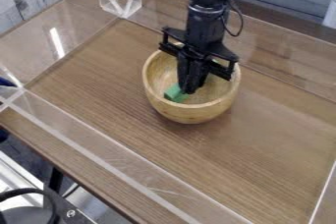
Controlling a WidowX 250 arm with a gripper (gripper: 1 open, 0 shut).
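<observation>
A black robot gripper (195,71) reaches down from the top into a light wooden bowl (213,110) at the middle of the view, its fingers drawn close together over the bowl's interior. A green object (175,92) lies in the bowl, partly hidden behind the gripper; whether the fingertips touch it I cannot tell.
The wooden table (105,120) has broad free room around the bowl. A clear V-shaped acrylic piece (121,0) stands at the back left. A dark coiled shape (33,210) lies beyond the table's lower left edge.
</observation>
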